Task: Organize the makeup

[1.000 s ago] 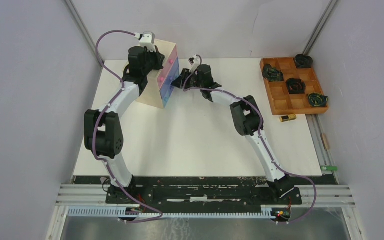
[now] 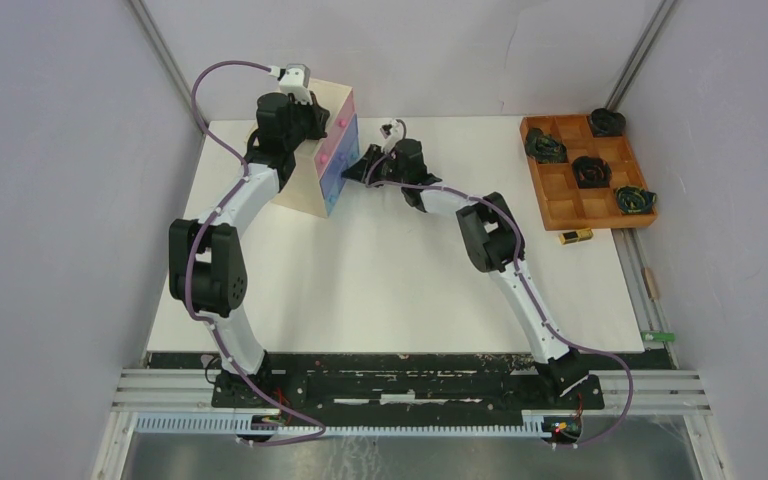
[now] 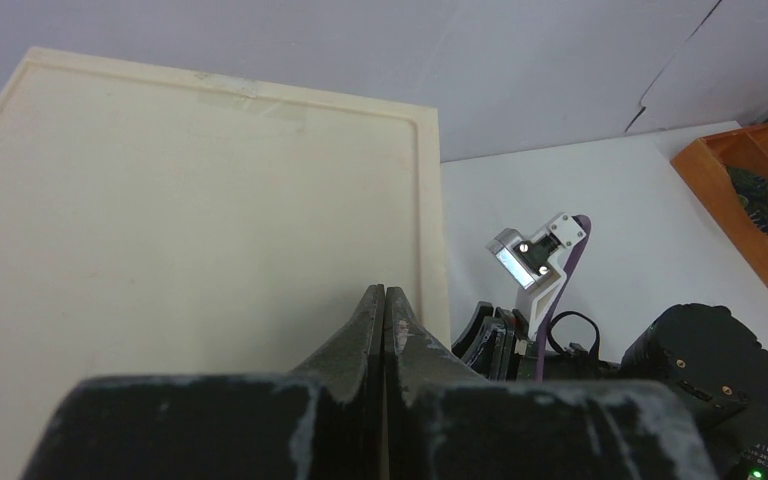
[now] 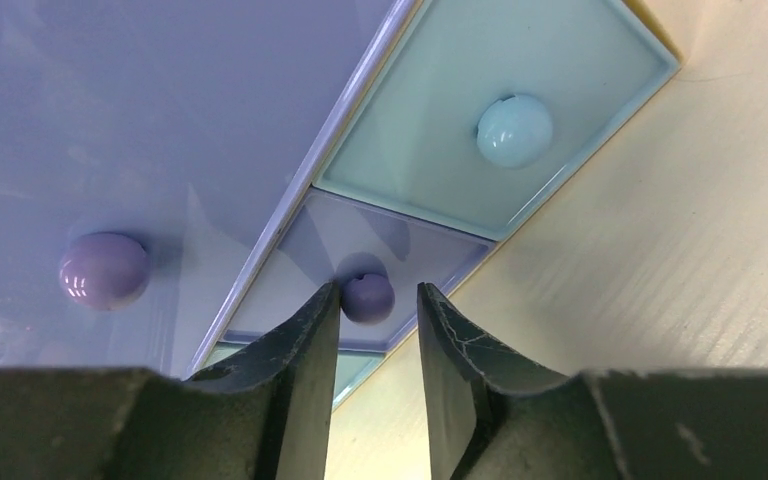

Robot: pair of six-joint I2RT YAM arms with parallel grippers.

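A cream cabinet (image 2: 300, 190) with pink and blue drawer fronts stands at the back left. My left gripper (image 2: 315, 125) is over its flat top (image 3: 190, 200), shut; anything between the fingers is hidden. My right gripper (image 2: 355, 170) is at the drawer fronts, part open, with its fingertips either side of a small purple knob (image 4: 368, 300); whether both touch it is unclear. Beside that drawer are a pale blue drawer (image 4: 430, 120) and a larger lavender drawer (image 4: 110, 120) with round knobs.
A wooden compartment tray (image 2: 580, 205) with dark green bundles sits at the right, with a small yellow item (image 2: 575, 236) below it. The table's middle and front (image 2: 380, 280) are clear.
My right gripper and wrist have shifted slightly toward the front of the table since a second ago. The left arm and cabinet look unchanged.
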